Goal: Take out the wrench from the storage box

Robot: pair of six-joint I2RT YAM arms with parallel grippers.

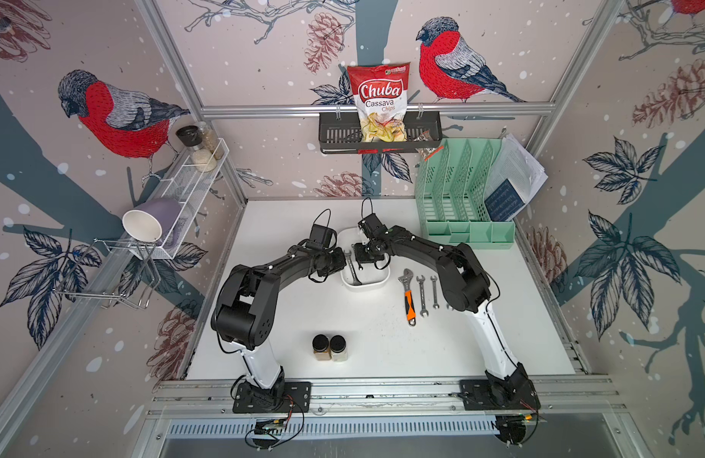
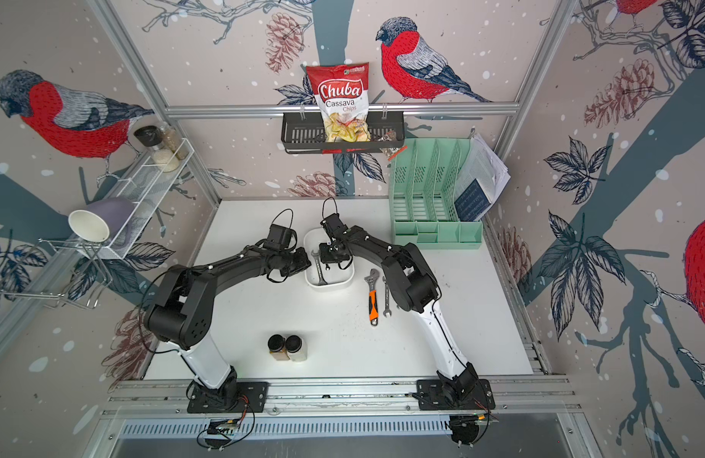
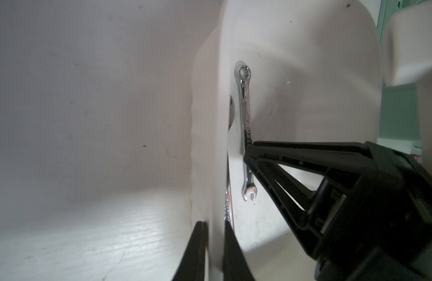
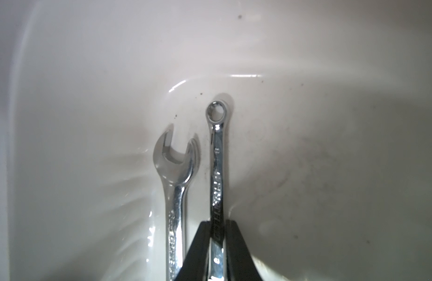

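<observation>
A small silver combination wrench (image 4: 217,173) lies on the floor of the white storage box (image 1: 367,286). My right gripper is down inside the box, its narrowly spaced fingertips on both sides of that wrench's shaft; whether they press on it cannot be told. Left of it a bigger wrench (image 4: 175,201) lies along the box wall. In the left wrist view the box wall (image 3: 218,140) passes between the fingertips of my left gripper, one inside and one outside. How firmly they clasp it does not show.
Right of the box lie an orange-handled adjustable wrench (image 1: 409,297) and several loose wrenches (image 1: 422,296). Two jars (image 1: 329,347) stand near the front edge. A green organizer (image 1: 467,233) fills the back right. The front middle is mostly clear.
</observation>
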